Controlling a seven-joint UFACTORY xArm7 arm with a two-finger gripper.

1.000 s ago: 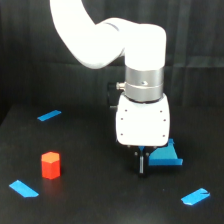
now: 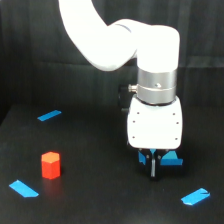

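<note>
The white arm reaches down from the top of the camera view, with my gripper [image 2: 153,168] low over the dark table. Its dark, narrow fingers point downward; whether they are apart or together is too small to make out. Directly behind them is a blue object [image 2: 172,158], partly covered by the gripper, with blue showing on both sides. Its full shape is hidden, and I cannot tell whether the fingers touch it. Well to the left, an orange-red hexagonal prism [image 2: 50,165] sits alone on the table, clear of the gripper.
Flat blue strips mark the table: one at the back left [image 2: 49,115], a second at the front left [image 2: 23,188], a third at the front right [image 2: 195,197]. Between the prism and the gripper the black tabletop [image 2: 95,170] is bare. A dark curtain hangs behind.
The arm and gripper have shifted a little to the right and slightly lower in view, exposing more blue on the left side. The orange-red prism and the strips are where they were.
</note>
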